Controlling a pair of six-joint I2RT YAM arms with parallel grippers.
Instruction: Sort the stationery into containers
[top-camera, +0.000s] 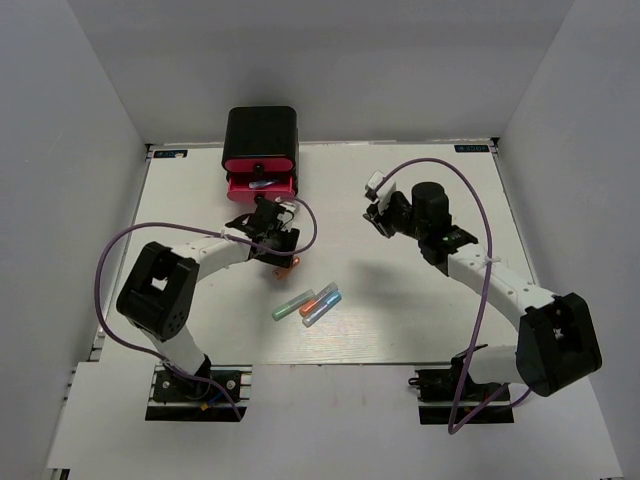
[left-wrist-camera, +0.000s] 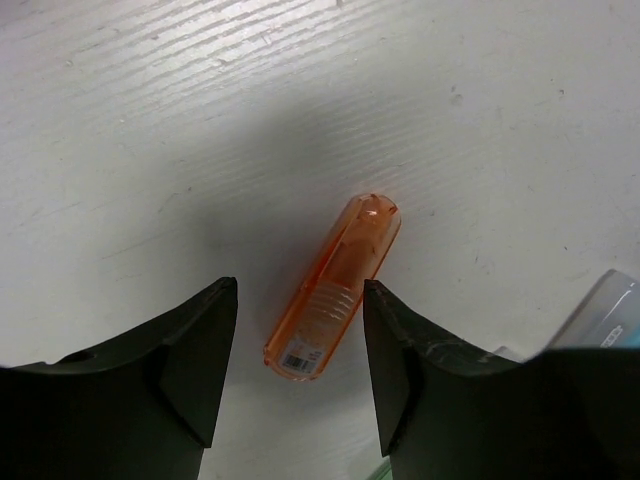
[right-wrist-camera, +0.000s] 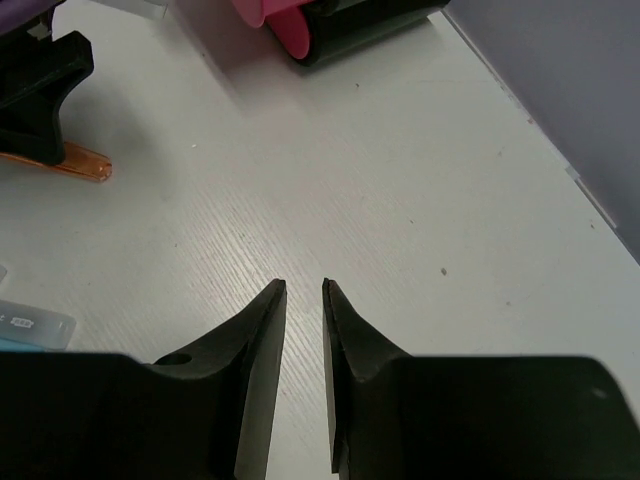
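Note:
An orange tube (left-wrist-camera: 335, 285) lies on the table; in the left wrist view it sits below and between the parted fingers of my left gripper, which is open and holds nothing. From above, the left gripper hides part of that tube (top-camera: 287, 268). A green tube (top-camera: 293, 305), a second orange tube (top-camera: 318, 299) and a blue tube (top-camera: 322, 309) lie side by side nearer the front. My right gripper hovers over bare table, its fingers a little apart and empty. The red drawer (top-camera: 262, 189) is pulled out, with a bluish item (top-camera: 262, 184) inside.
The black drawer box (top-camera: 260, 135) stands at the back left, its upper drawer closed. Purple cables (top-camera: 488, 255) loop around both arms. Wide bare table lies at the middle and right.

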